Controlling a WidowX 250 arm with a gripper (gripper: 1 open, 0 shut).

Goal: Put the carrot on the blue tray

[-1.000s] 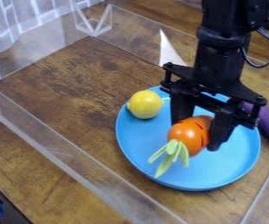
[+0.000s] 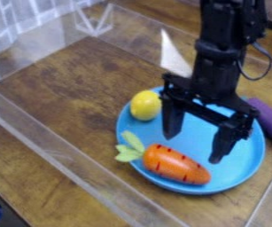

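An orange carrot with pale green leaves lies on its side on the blue tray, towards the tray's front left edge, its leaf end pointing left. Above and behind it my black gripper stands open over the tray, fingers spread apart with nothing between them. I see a gap between the carrot and the fingers in this view.
A yellow ball-like object sits at the tray's left rim. A purple eggplant-like object lies beyond the tray on the right. Behind the arm rises a white pointed object. Bare wooden table lies to the left.
The carrot was held between the fingers, leaves pointing down towards the front. Now the fingers have opened and the carrot lies flat on the tray.
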